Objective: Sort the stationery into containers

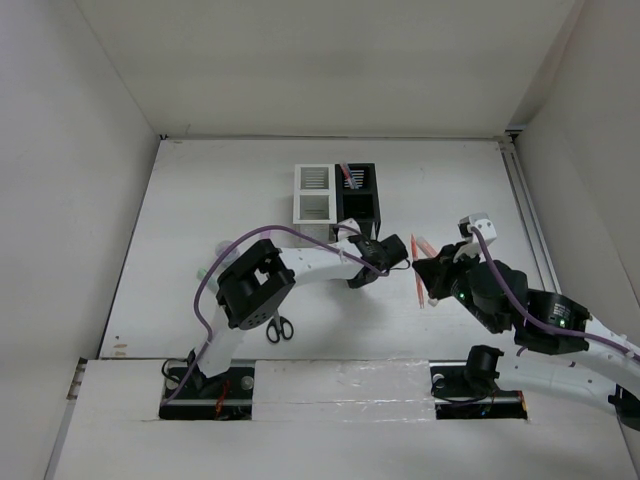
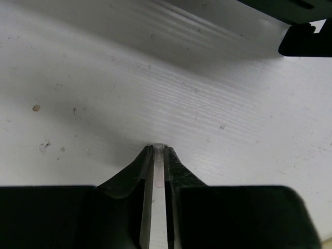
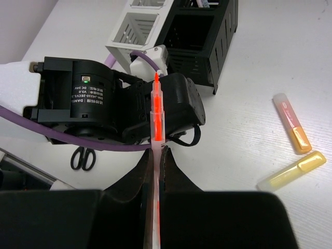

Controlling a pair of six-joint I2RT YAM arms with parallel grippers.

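In the left wrist view, my left gripper is shut on a small translucent cap (image 2: 158,171), low over the white table. The top view hides those fingers under the left arm. My right gripper is shut on a slim orange-tipped pen (image 3: 157,116), its bare tip pointing up in the right wrist view. A white container (image 1: 298,205) and a black container (image 1: 377,213) stand side by side at the back middle, with a pinkish pen (image 1: 347,175) in the black one. Scissors (image 1: 279,329) lie in front of the left arm.
A pink-and-orange highlighter (image 3: 292,122) and a yellow highlighter (image 3: 292,171) lie close together on the right. The left arm (image 1: 315,265) crosses just in front of the containers. Pale items (image 1: 223,249) lie at left. Back right table is clear.
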